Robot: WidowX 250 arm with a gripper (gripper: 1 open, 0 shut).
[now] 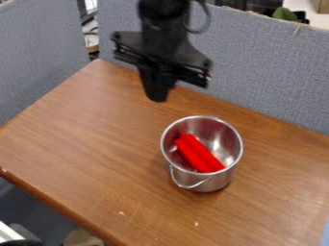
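Observation:
A metal pail [218, 178] with a wire handle stands on the wooden table [90, 144], right of centre. A red cylindrical object [198, 154] lies inside it. My gripper [157, 88] is blurred, high up above and left of the pail, with no object visible in it; whether it is open or shut is unclear.
Grey padded walls [264, 72] border the table at the back and left. The left and middle of the table are clear, as is the area right of the pail. The table's front edge runs along the lower left.

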